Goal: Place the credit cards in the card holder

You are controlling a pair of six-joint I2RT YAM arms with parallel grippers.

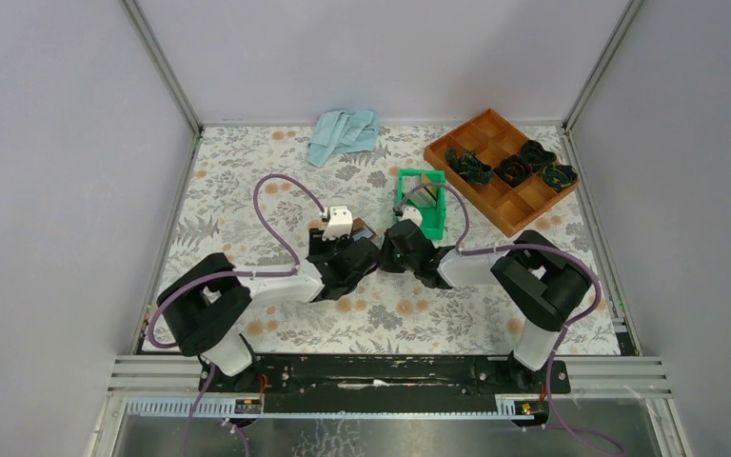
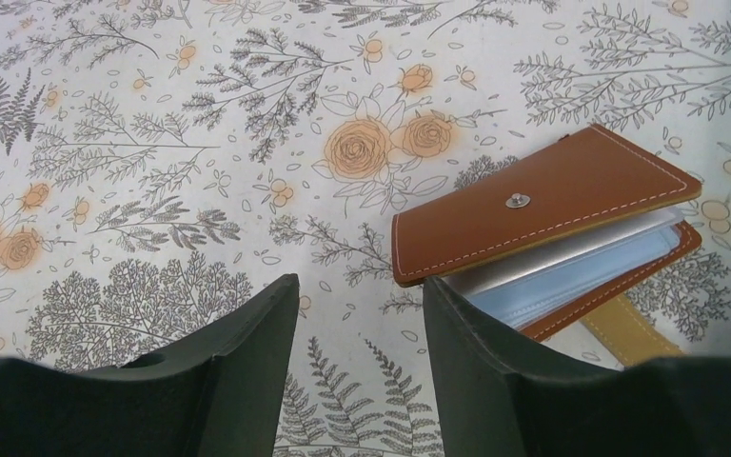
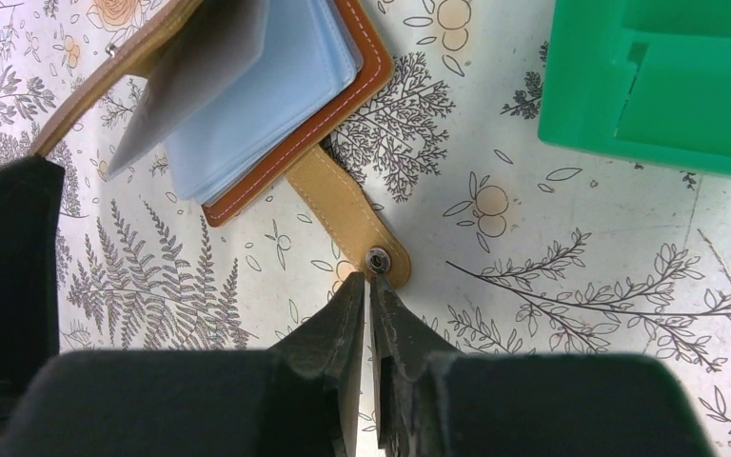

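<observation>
The brown leather card holder (image 2: 543, 200) lies on the patterned cloth, its cover partly raised over pale clear sleeves (image 3: 276, 105). Its tan strap (image 3: 343, 208) with a metal snap sticks out toward my right gripper, whose fingers are shut at the strap's end, apparently pinching it. My left gripper is open, with bare cloth showing between its fingers; the holder is just to the right of them. In the top view, the holder (image 1: 365, 231) is mostly hidden by the arms. Flat card-like pieces (image 1: 429, 194) are in the green bin.
The green bin (image 1: 442, 221) stands right behind my right gripper. Farther back right is a wooden compartment tray (image 1: 512, 205) with dark rolled items. A blue cloth (image 1: 343, 135) lies at the back. The table's left side is clear.
</observation>
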